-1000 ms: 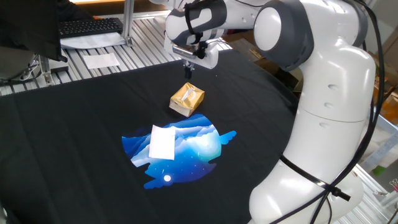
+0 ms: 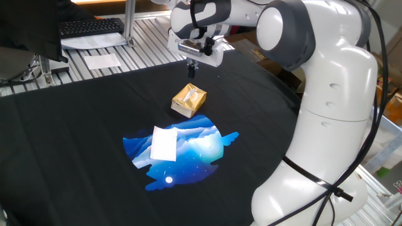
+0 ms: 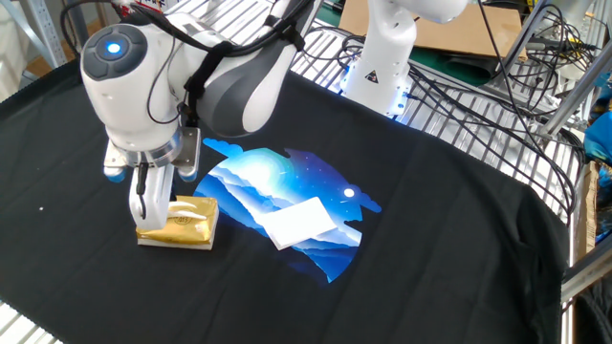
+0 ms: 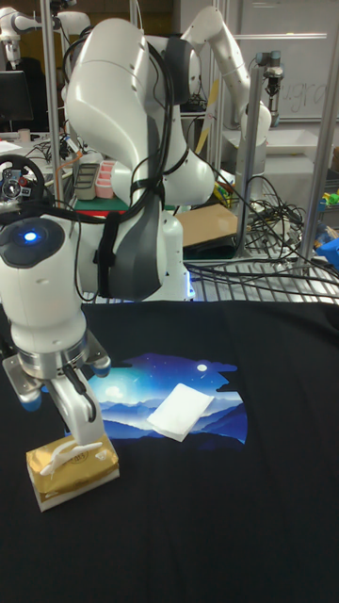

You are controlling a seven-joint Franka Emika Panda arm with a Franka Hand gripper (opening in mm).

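Note:
A gold-topped tissue pack (image 2: 190, 97) with pale sides lies on the black cloth, a bit of white tissue showing at its top opening in exterior view 3. A white tissue sheet (image 3: 298, 223) rests flat on the blue mountain-scene mat (image 3: 258, 172). My gripper (image 2: 191, 74) points downward, its dark fingertips near the pack and apart from it in exterior view 1. Exterior view 2 has the white hand overlapping the pack's left part and hiding the fingertips. Nothing can be made out between the fingers, and their spacing is too small to judge.
Black cloth (image 4: 250, 532) covers the table, with wide clear areas around the mat and the pack. A keyboard (image 2: 92, 27) and a paper sheet (image 2: 102, 61) lie beyond the cloth on the ribbed metal surface. Loose cables (image 3: 516, 124) run near the arm's base.
Over the last second my hand has shifted slightly to the right in exterior view 1. The pack, sheet and mat have stayed put.

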